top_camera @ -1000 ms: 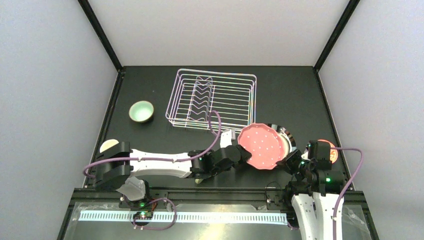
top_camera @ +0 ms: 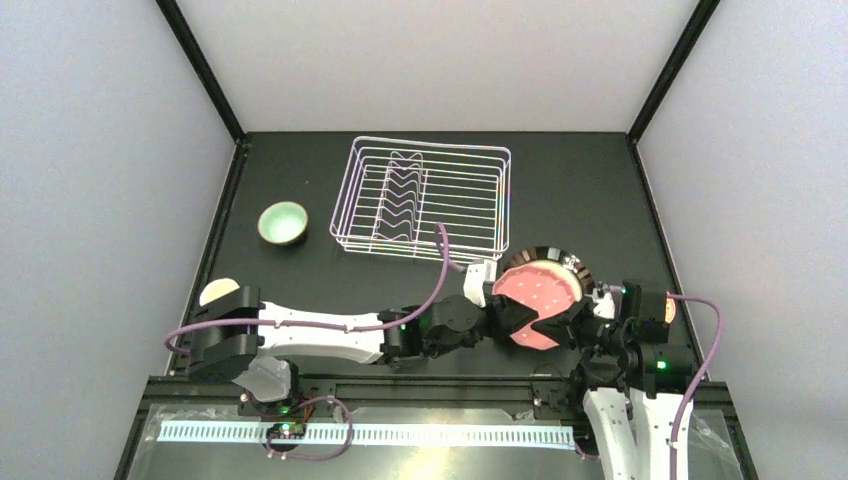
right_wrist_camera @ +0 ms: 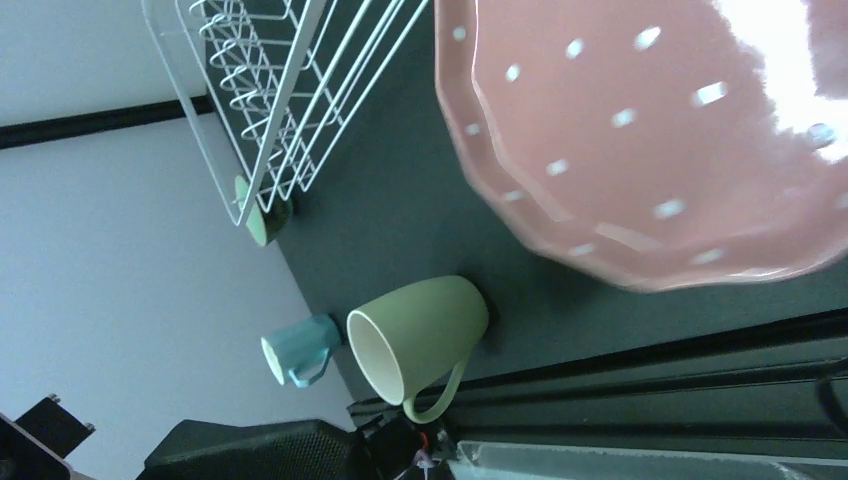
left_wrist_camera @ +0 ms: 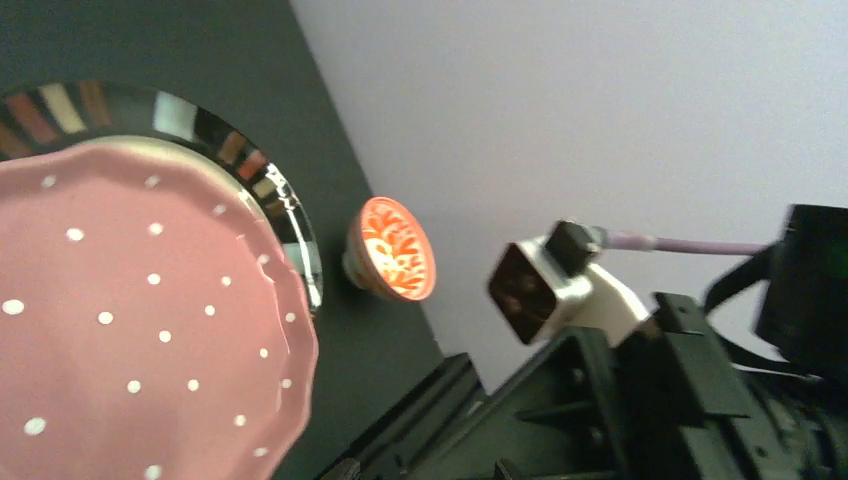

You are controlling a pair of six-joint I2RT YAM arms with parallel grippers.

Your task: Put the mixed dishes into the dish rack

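A pink plate with white dots (top_camera: 537, 290) is held over the front right of the table, above a stack with a striped-rim plate (left_wrist_camera: 215, 135). My right gripper (top_camera: 562, 326) is shut on its right edge; the fingers are out of sight in the right wrist view. My left gripper (top_camera: 520, 322) reaches over the plate's front left part, and its fingertips stand apart at the bottom of the left wrist view. Whether they touch the plate I cannot tell. The white wire dish rack (top_camera: 503, 205) looks empty at the back centre.
A green bowl (top_camera: 283, 223) sits left of the rack. An orange-patterned bowl (left_wrist_camera: 398, 250) stands by the right wall. A green mug (right_wrist_camera: 430, 330) and a blue mug (right_wrist_camera: 300, 350) show in the right wrist view. Table space right of the rack is clear.
The pink plate has shifted to the right and slightly toward the front, covering less of the stack. My left gripper has moved right across its edge, while my right gripper has moved up and to the left.
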